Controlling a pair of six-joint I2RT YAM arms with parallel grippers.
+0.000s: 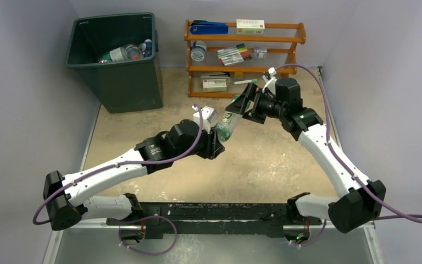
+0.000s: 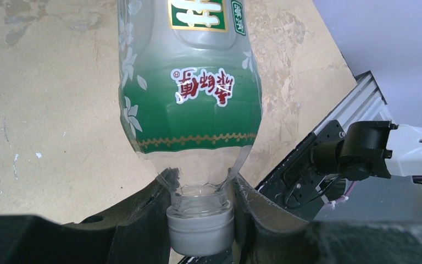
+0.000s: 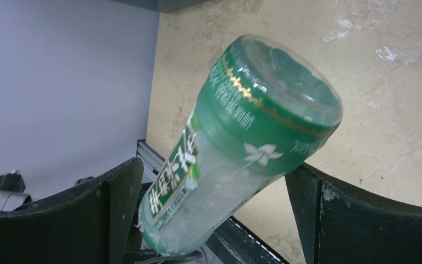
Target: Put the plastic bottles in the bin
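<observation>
A green-labelled plastic bottle (image 1: 227, 122) hangs at the middle, between the two arms. My left gripper is shut on its neck, just behind the white cap (image 2: 200, 234). My right gripper is open around the bottle's other end, its fingers spread on either side of the body; in the right wrist view the bottle's base faces up at the camera. The dark green bin (image 1: 115, 88) stands at the back left, with several bottles (image 1: 120, 54) inside.
A wooden rack (image 1: 244, 37) with boxes, pens and containers stands at the back. The tan floor (image 1: 253, 170) below the arms is clear. Walls rise on both sides.
</observation>
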